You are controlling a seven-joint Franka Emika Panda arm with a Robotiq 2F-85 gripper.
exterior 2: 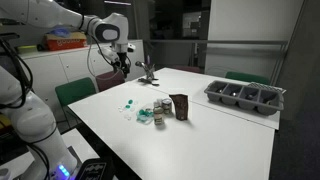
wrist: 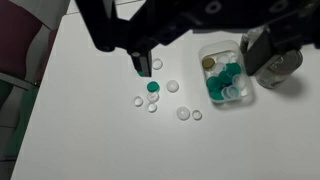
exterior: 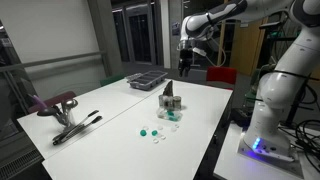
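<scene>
High above the white table (exterior: 112, 150), my gripper (exterior: 184, 70) hangs open with nothing between its fingers. In the wrist view the gripper shows as dark, blurred fingers set wide apart along the top. A small clear container (wrist: 242, 97) holds green, white and gold-coloured caps. Left of it in that view, several loose caps are scattered on the table, among them a green cap (wrist: 153, 87) and a white cap (wrist: 183, 113). In exterior view 2, the container (exterior 2: 147, 111) sits near the middle of the table.
Metal cans (exterior 2: 158, 117) and a dark upright bag (exterior 2: 181, 106) stand beside the container. A grey compartment rack (exterior 2: 245, 97) lies farther along the table. At the left in exterior view 1 is a utensil holder (exterior: 66, 118). Much of the table is bare.
</scene>
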